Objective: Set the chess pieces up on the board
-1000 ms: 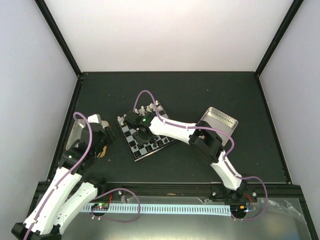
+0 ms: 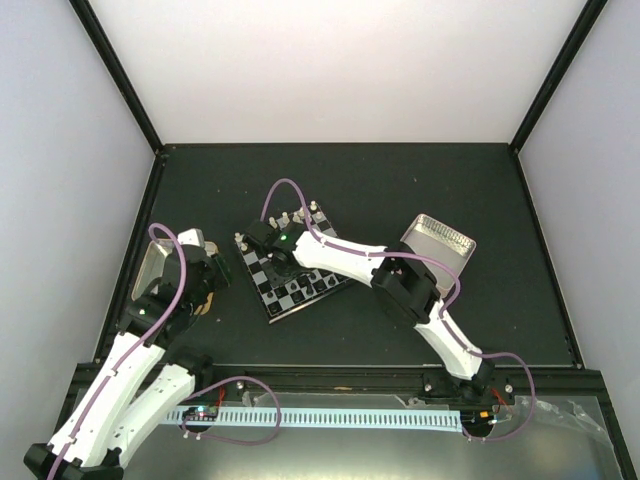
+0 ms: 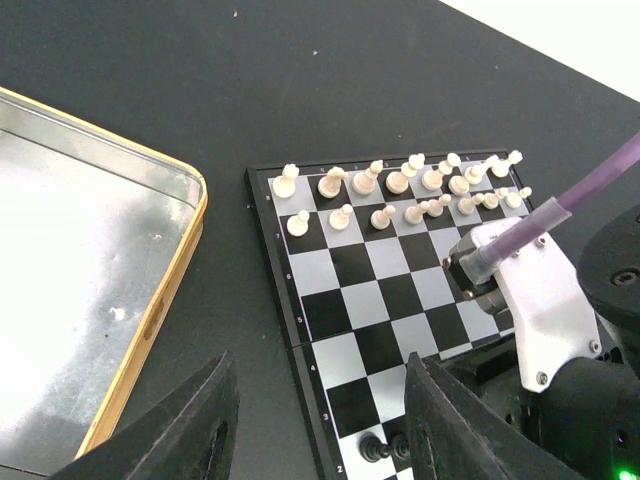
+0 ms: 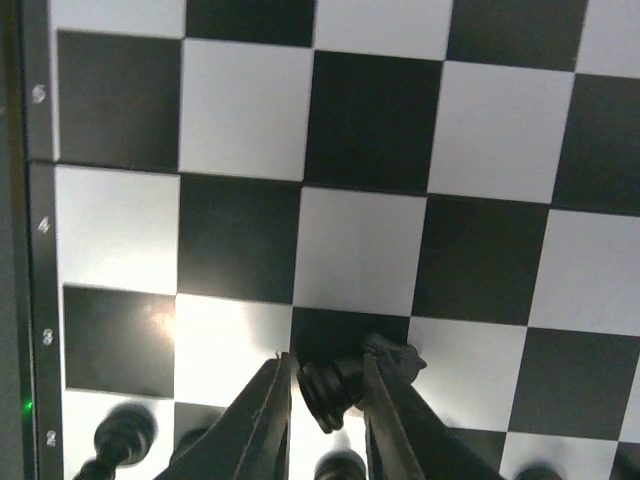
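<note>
The chessboard (image 2: 283, 289) lies mid-table. In the left wrist view white pieces (image 3: 285, 181) stand in two rows along its far side and black pieces (image 3: 374, 448) stand on the near part. In the right wrist view a black piece (image 4: 322, 394) is tilted at my right gripper's (image 4: 328, 362) fingertips, above or on the near squares; whether it is gripped I cannot tell. Other black pieces (image 4: 120, 439) stand along the bottom edge of that view. My left gripper is open, empty, left of the board.
A metal tray with a gold rim (image 3: 152, 330) sits left of the board under the left arm. A second tray (image 2: 448, 242) sits at the right, partly under the right arm. The back of the table (image 2: 400, 175) is clear.
The right arm and its cable have shifted very slightly leftward in the top view. The left arm looks unchanged.
</note>
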